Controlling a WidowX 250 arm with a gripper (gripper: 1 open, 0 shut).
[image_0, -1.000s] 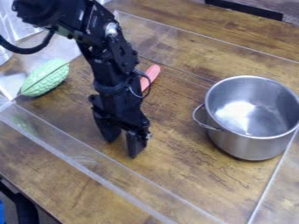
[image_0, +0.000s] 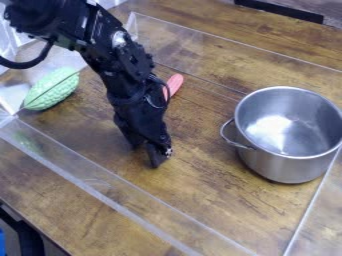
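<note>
A black robot arm reaches down from the upper left, its gripper (image_0: 151, 150) low at the wooden tabletop, left of a steel pot (image_0: 286, 133) with a side handle. A pink object (image_0: 174, 83) lies behind the arm, partly hidden by it. Whether the fingers are open or shut, or hold anything, is too dark to tell.
A green-and-white oval object (image_0: 51, 90) lies at the left on or beside clear plastic. Transparent strips border the work area (image_0: 120, 210). Bare wood is in front of the gripper and at the back right.
The upper arm has shifted very slightly to the left, and the gripper's fingertips slightly to the right. The pot and other objects stay where they were.
</note>
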